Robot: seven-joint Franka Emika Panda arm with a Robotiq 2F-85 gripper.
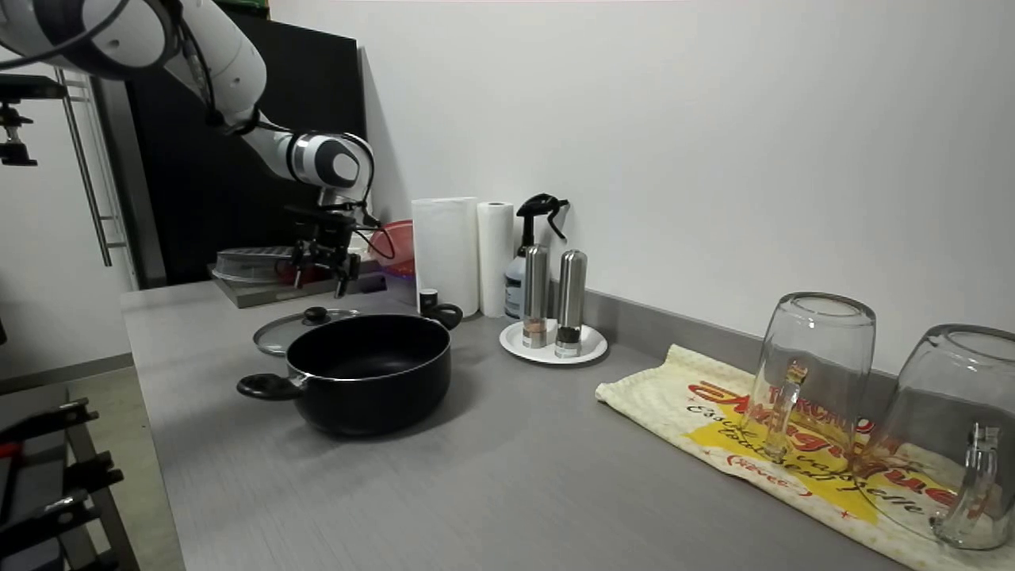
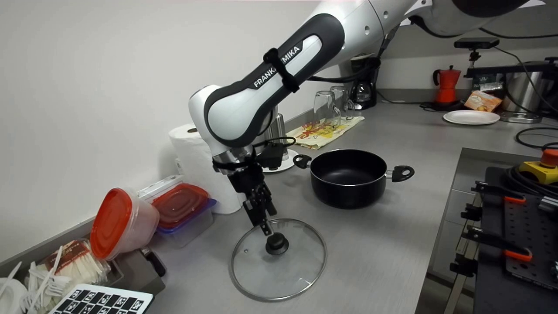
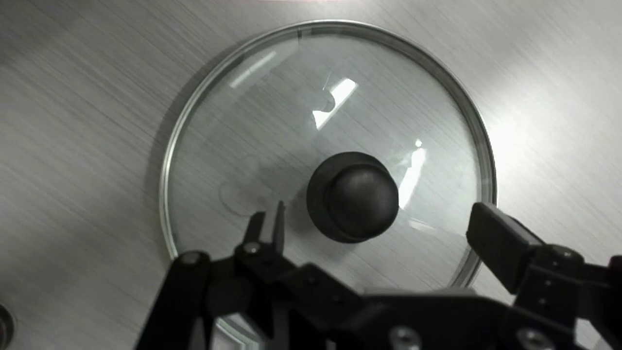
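Note:
A round glass lid (image 2: 256,274) with a metal rim lies flat on the counter, its black knob (image 3: 360,198) on top. My gripper (image 2: 269,222) hangs above the lid, fingers pointing down. In the wrist view the fingers (image 3: 501,245) are spread wide, with the knob seen between and beyond them and nothing held. From exterior view 1, the gripper (image 1: 319,281) appears higher than the lid (image 1: 276,335). Beside the lid stands a black two-handled pot (image 1: 371,404), uncovered and, as far as shows, empty.
Paper towel rolls (image 1: 445,252) and plastic tubs (image 2: 180,209) line the wall side. Two metal mills (image 1: 568,295) stand on a white plate (image 1: 597,344). Glass mugs (image 1: 809,381) rest upside down on a cloth (image 1: 656,385). Counter in front of the pot is clear.

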